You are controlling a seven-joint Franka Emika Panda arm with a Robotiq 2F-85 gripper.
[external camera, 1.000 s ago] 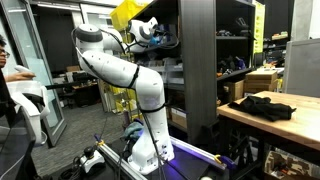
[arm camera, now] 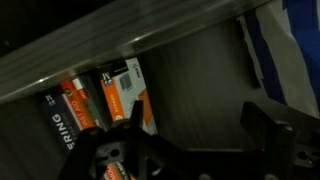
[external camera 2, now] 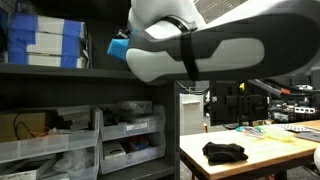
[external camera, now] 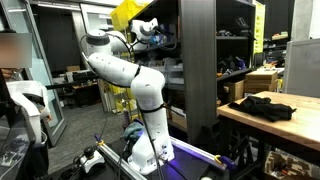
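My gripper is open in the wrist view, its two dark fingers wide apart with nothing visible between them. Ahead of it is a dark shelf interior. To the left stand books with an orange and white spine (arm camera: 128,90) and a dark spine (arm camera: 60,120). At the right is a blue and white striped item (arm camera: 290,50). In exterior view 1 the arm (external camera: 105,45) reaches up to the high shelf, where its gripper end is small and hard to make out. The arm (external camera 2: 200,50) crosses the top of exterior view 2.
A pale metal shelf edge (arm camera: 130,30) runs close above the fingers. Blue and white boxes (external camera 2: 45,43) fill the upper left shelf. Lower shelves hold grey bins (external camera 2: 132,128). A black cloth (external camera: 262,107) lies on the wooden table (external camera: 300,125), with bare table around it.
At the far left, the person seen a second ago is still in view. The arm's upper part has shifted only slightly near the high shelf; the table and cloth are unchanged.
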